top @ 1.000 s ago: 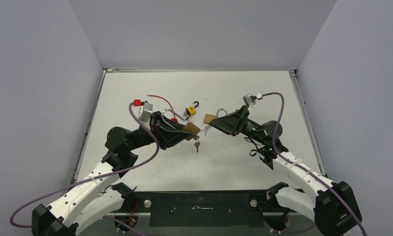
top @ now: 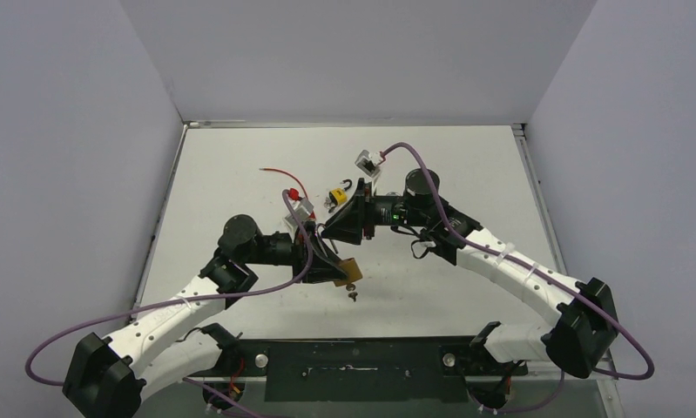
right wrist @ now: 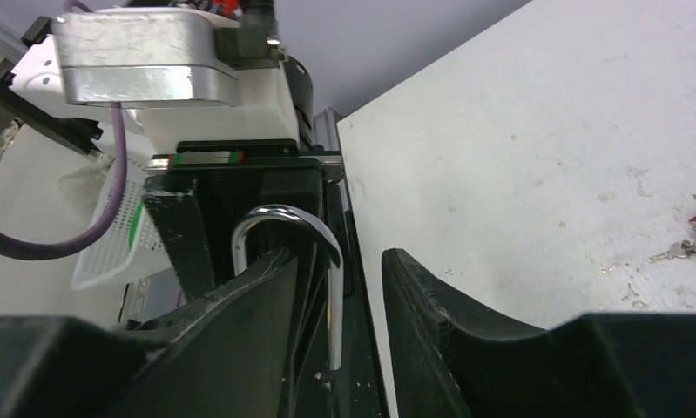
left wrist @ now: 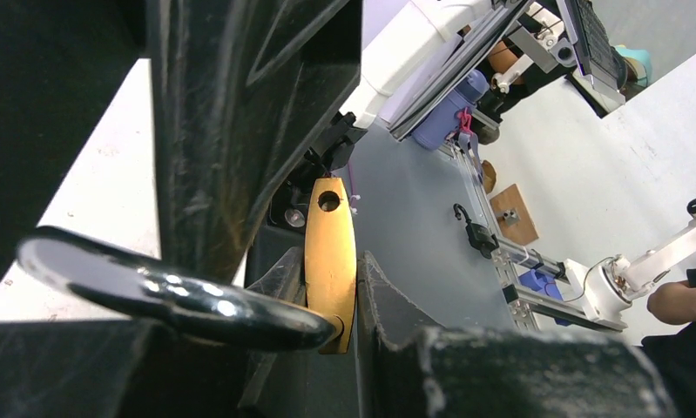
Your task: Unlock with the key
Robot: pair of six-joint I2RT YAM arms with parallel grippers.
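Observation:
A brass padlock (top: 349,272) is clamped in my left gripper (top: 334,268), its body upright between the fingers in the left wrist view. Below it, in the top view, hang the keys (top: 352,292). The padlock's steel shackle (left wrist: 174,296) reaches toward the left wrist camera. My right gripper is close by with its fingers apart. In the right wrist view, one leg of the shackle shows in the gap between them, while the left finger (right wrist: 261,292) covers the lower part of the other leg. Whether they touch I cannot tell.
Behind the grippers lie a yellow padlock (top: 337,197) and a curved red cable (top: 285,174). The right arm covers part of the table to the right of its gripper. The table's right side and front (top: 431,300) are clear.
My right gripper has moved left to the shackle, over the spot where a second brass padlock was visible. The left arm has shifted slightly forward, lowering in the picture with its padlock and keys.

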